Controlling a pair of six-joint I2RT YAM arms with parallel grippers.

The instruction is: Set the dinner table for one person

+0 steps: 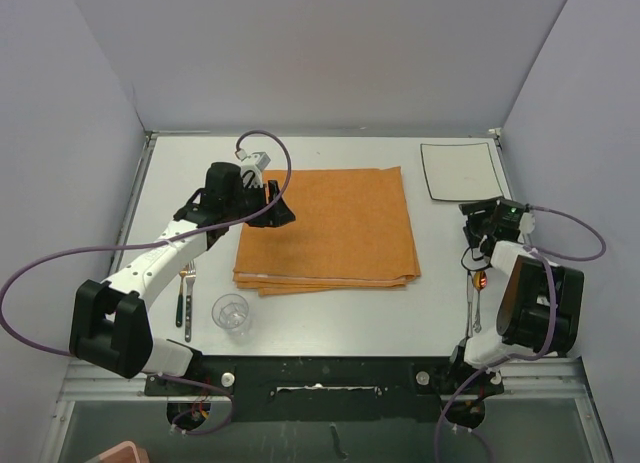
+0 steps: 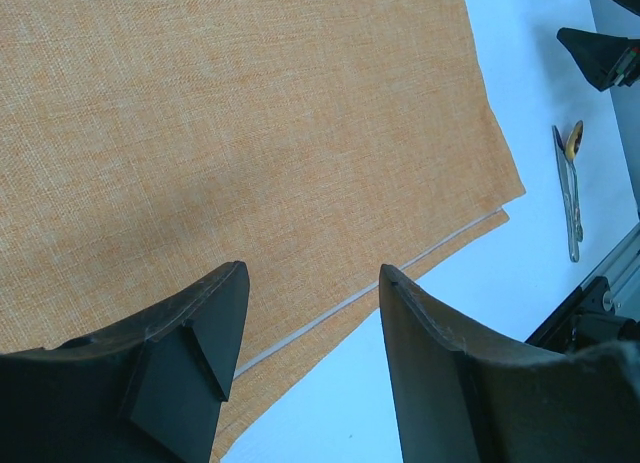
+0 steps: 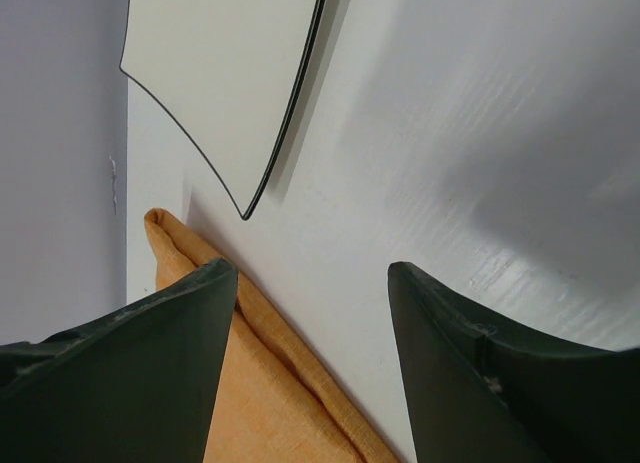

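An orange placemat cloth (image 1: 320, 223) lies folded in the middle of the table, its edges layered at the front. My left gripper hangs open over its left part, nothing between the fingers. My right gripper is open at the right side of the table, near a white square plate (image 1: 459, 168), which also shows in the right wrist view. A knife (image 1: 469, 303) and spoon (image 1: 478, 288) lie at the right; a fork (image 1: 189, 293) and a dark-handled utensil (image 1: 180, 303) at the left. A clear glass (image 1: 231, 313) stands at the front left.
The white table (image 1: 360, 328) is clear along the front middle and behind the cloth. Grey walls surround it at back and sides. Part of a pink bin (image 1: 125, 453) shows at the bottom left, below the table.
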